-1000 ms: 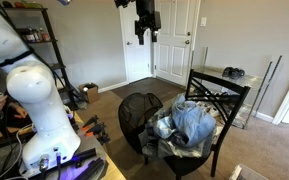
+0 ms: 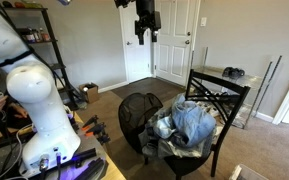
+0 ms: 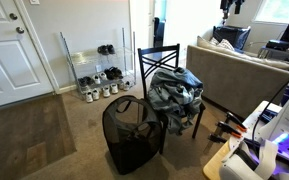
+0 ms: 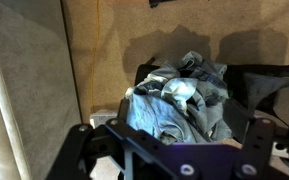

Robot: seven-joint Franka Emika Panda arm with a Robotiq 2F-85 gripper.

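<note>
A heap of blue and grey clothes [image 2: 192,124] lies on the seat of a black chair [image 2: 220,97]. Beside the chair on the floor stands a black mesh bin [image 3: 132,135]; its inside shows no clear contents. High above the floor, well clear of the clothes, my gripper [image 2: 147,41] points down and is open. From the wrist view, the crumpled clothes [image 4: 179,100] lie below and between the spread fingers, with nothing held.
Behind the chair is a rack [image 3: 102,70] with several shoes. A beige sofa [image 3: 229,80] stands beyond the chair in exterior view 2. Bare brown floor [image 3: 44,130] lies open on the door side.
</note>
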